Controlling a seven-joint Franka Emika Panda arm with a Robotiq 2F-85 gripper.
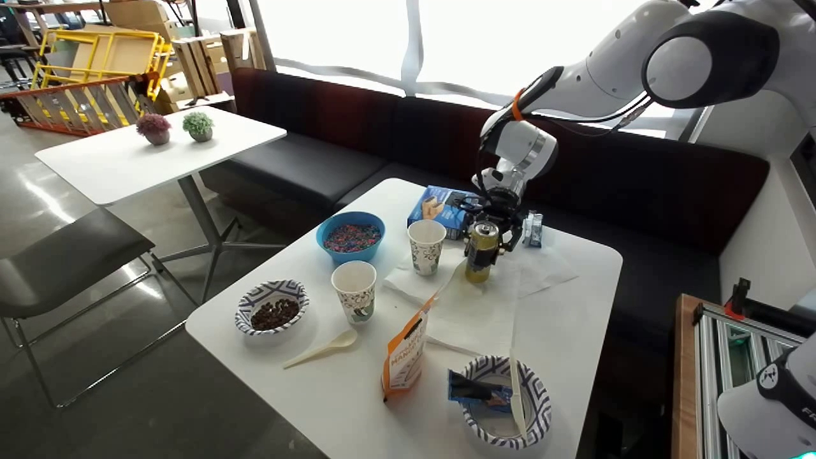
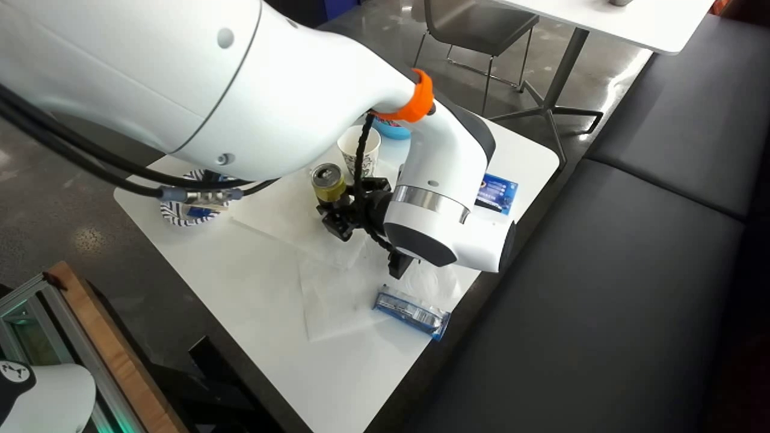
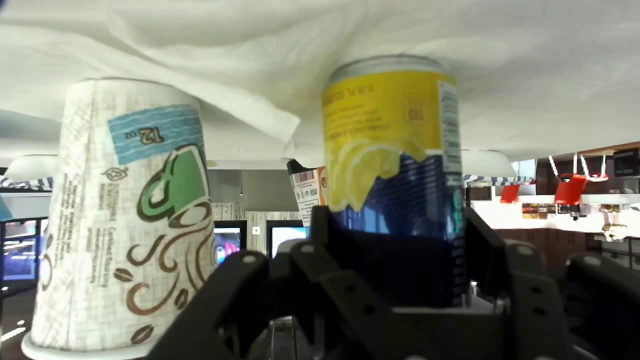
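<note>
A yellow and dark blue drink can (image 1: 479,268) stands upright on white paper (image 1: 483,313) near the table's middle. My gripper (image 1: 485,246) reaches it from the back of the table, low and level, with one finger on each side of the can. In the wrist view the can (image 3: 390,150) appears upside down, its lower part in that picture between the dark fingers. The fingers lie very close to its sides; whether both press on it cannot be told. From above, the can's top (image 2: 328,174) shows beside the black gripper.
A patterned paper cup (image 1: 426,248) stands close beside the can, with a blue box (image 1: 440,208) behind. Another cup (image 1: 355,292), a blue bowl (image 1: 353,222), an orange pouch (image 1: 405,356) and a patterned bowl (image 1: 539,401) stand farther off. The table's right side is mostly clear.
</note>
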